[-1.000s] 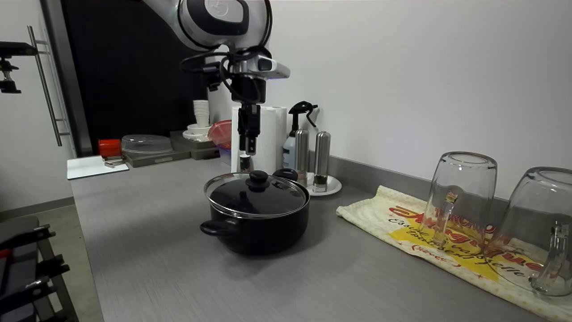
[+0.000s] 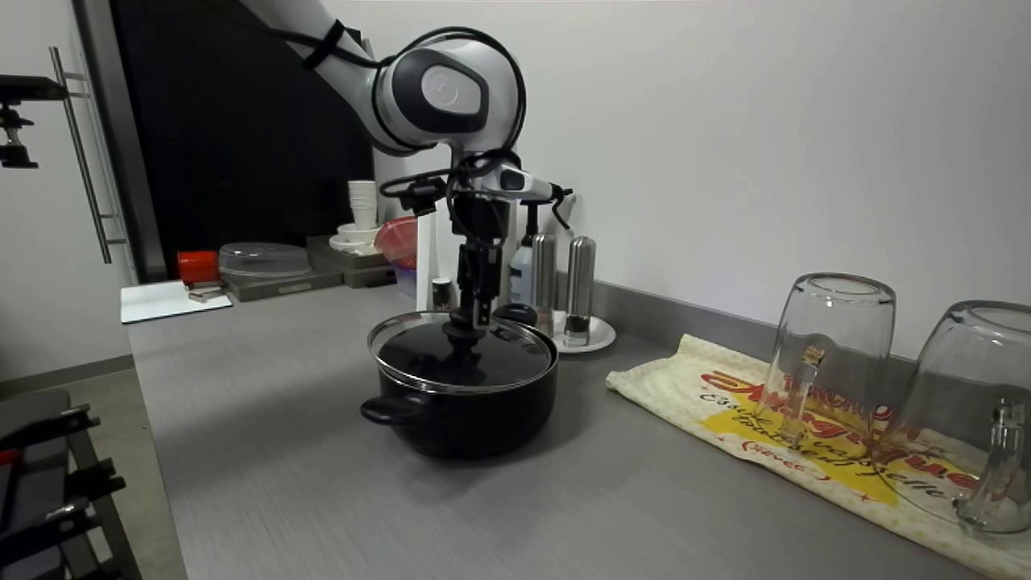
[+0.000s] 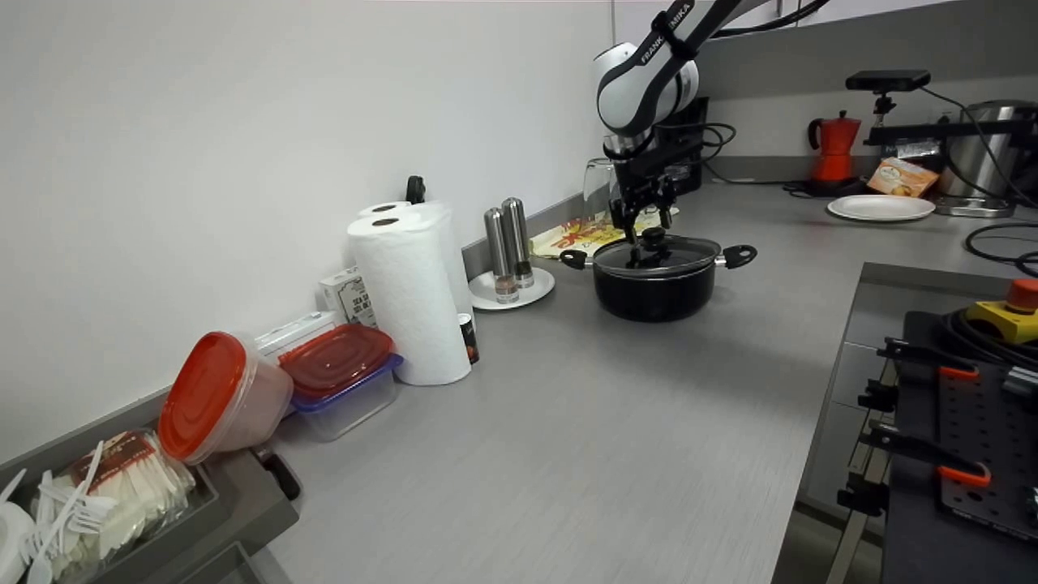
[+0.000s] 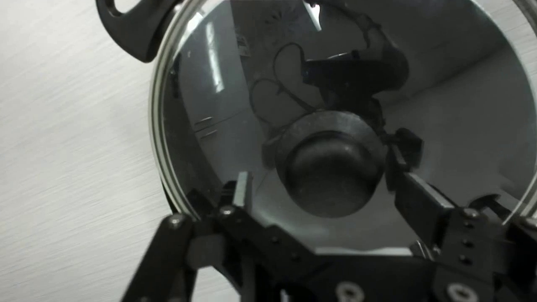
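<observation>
A black two-handled pot [image 2: 474, 420] stands on the grey counter, covered by a glass lid [image 2: 411, 356] with a metal rim. In the wrist view the lid's round black knob [image 4: 332, 173] shows between and just beyond the fingertips of my gripper, whose fingers stand wide apart. The right finger is close to the knob's side; a wider gap lies on the left. From the second exterior view, my gripper [image 3: 647, 229] points down over the lid at the knob [image 3: 653, 237]. Whether a finger touches the lid I cannot tell.
Two steel grinders [image 2: 580, 290] on a white plate [image 2: 601, 335] stand near the wall behind the pot. Upturned glass mugs [image 2: 829, 358] rest on a printed cloth [image 2: 676, 387]. Paper towel rolls [image 3: 413, 302] are farther along. The counter's front stretch [image 3: 584, 438] is clear.
My gripper has come down and slightly to the right in the first exterior view, from above the pot to the lid's knob. Pot and lid have stayed in place.
</observation>
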